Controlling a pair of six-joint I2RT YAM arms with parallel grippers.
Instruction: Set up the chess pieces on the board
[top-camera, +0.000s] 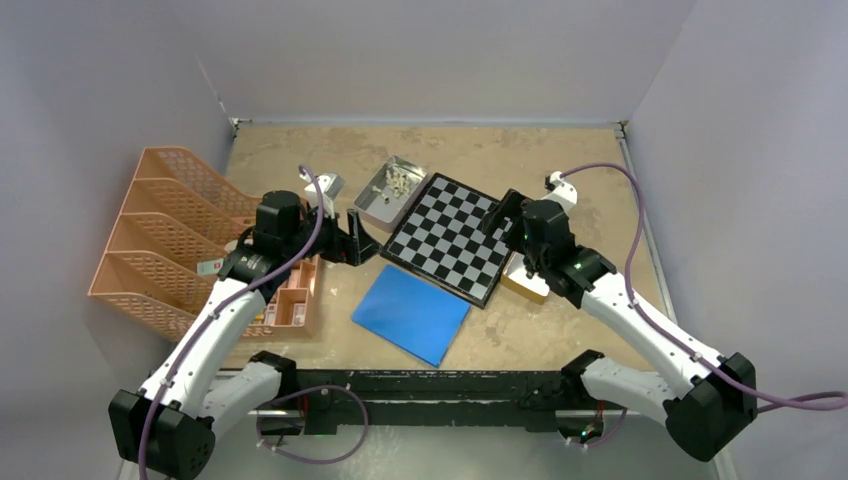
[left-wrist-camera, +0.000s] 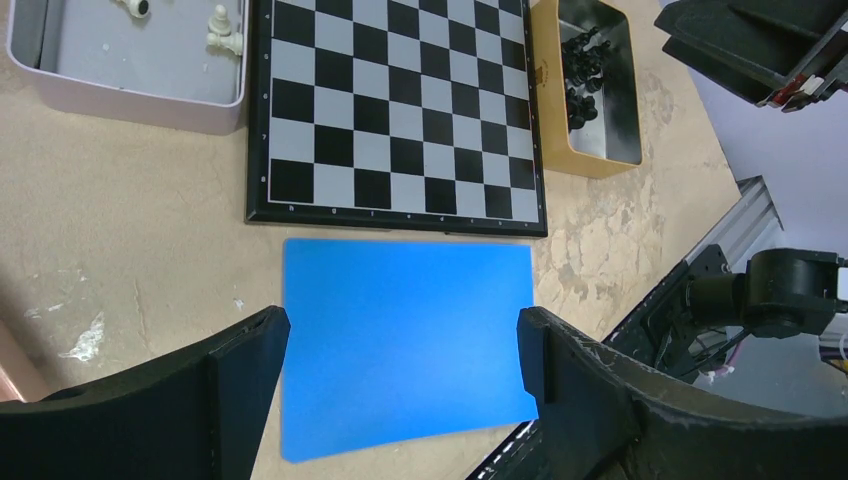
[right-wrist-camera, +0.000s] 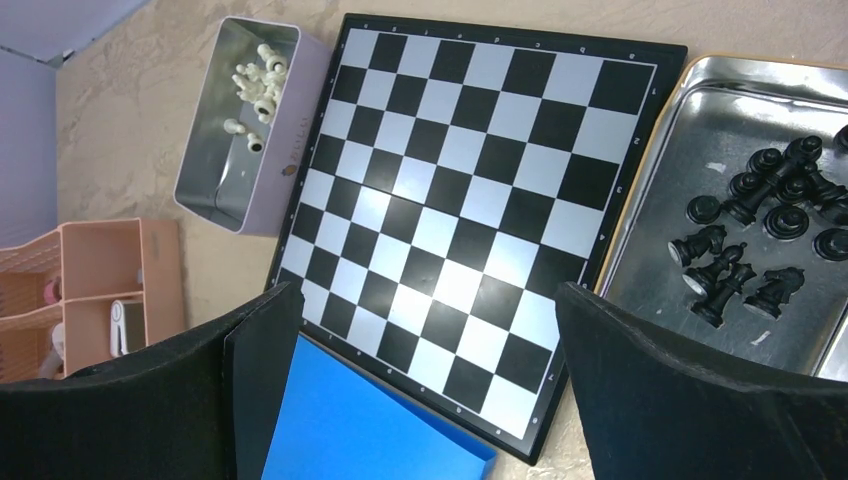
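An empty black-and-white chessboard (top-camera: 449, 237) (left-wrist-camera: 393, 110) (right-wrist-camera: 446, 230) sits mid-table. White pieces (top-camera: 398, 182) (right-wrist-camera: 262, 85) lie jumbled in a lilac-rimmed tin (right-wrist-camera: 208, 174) behind-left of it; black pieces (left-wrist-camera: 582, 70) (right-wrist-camera: 722, 290) lie in a gold-rimmed tin (left-wrist-camera: 555, 145) (right-wrist-camera: 676, 340) on its right. My left gripper (top-camera: 362, 238) hangs open and empty at the board's left, above the blue mat's edge. My right gripper (top-camera: 495, 215) is open and empty over the board's right part.
A blue mat (top-camera: 409, 316) lies in front of the board. A pink multi-compartment organizer (top-camera: 175, 230) stands at the left. Bare table (top-camera: 300, 145) shows at the back and right.
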